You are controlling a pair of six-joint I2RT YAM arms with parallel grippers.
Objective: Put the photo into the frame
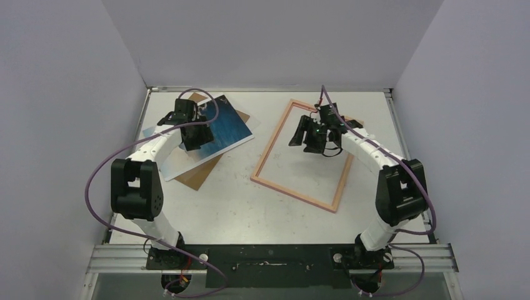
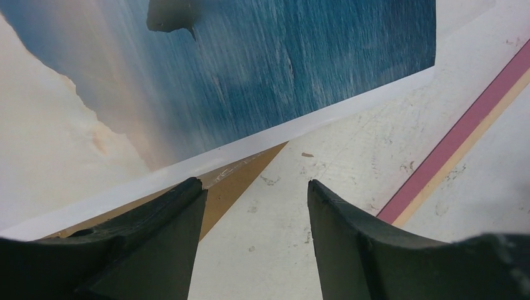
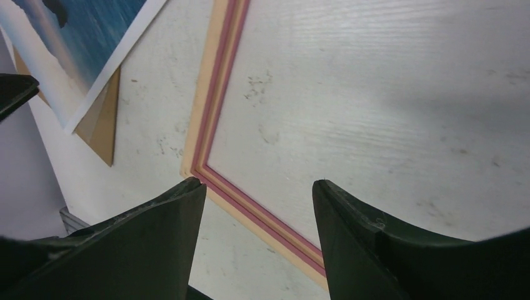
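The photo (image 1: pixel 226 128), blue with a pale lower corner and white border, lies on the table's left side, partly hidden by the left arm. Above it hovers my left gripper, open with nothing between its fingers. The empty wooden frame (image 1: pixel 270 145) lies at a slant right of centre, bare table showing inside it. My right gripper is open and empty, held above the frame's interior; the frame's inner ledge (image 3: pixel 219 94) shows clearly in the right wrist view.
Beneath the photo is a brown board (image 1: pixel 199 177), its corners sticking out on several sides. Bare table (image 1: pixel 212 219) lies in front of both. Grey walls (image 1: pixel 275 47) enclose the back and sides. A purple cable loops over each arm.
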